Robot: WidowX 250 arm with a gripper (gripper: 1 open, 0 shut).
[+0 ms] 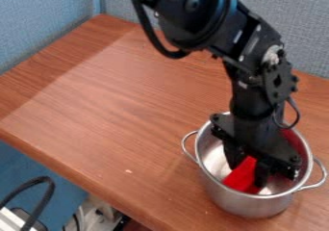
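Note:
A steel pot [251, 203] with two side handles stands near the right front of the wooden table. My black gripper [251, 160] reaches down into it from above, shut on a red object [240, 177] inside. The fingertips are partly hidden, and the exact shape of the red object is hard to make out.
The table [103, 100] is bare to the left and behind the pot. Blue-grey padded walls stand at the back and left. Black cables [45, 196] and some gear lie beyond the table's left front edge.

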